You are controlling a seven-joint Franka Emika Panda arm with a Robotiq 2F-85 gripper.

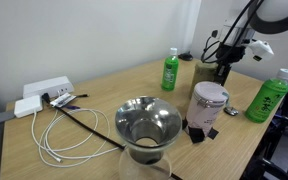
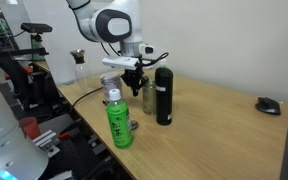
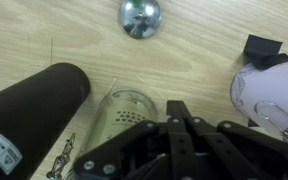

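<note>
In the wrist view my gripper is shut, its dark fingertips close together, with nothing visible between them. They overlap the side of an olive, see-through container, though whether they touch it I cannot tell. From the second exterior view, the gripper hangs low beside this container. Part of the container also shows behind a pinkish-white can in the first exterior view. That can stands right of the fingers in the wrist view.
A black bottle stands close to the container. Green bottles stand on either side. A small silver dome lies on the table. A large metal cup is in front; wood at the right is clear.
</note>
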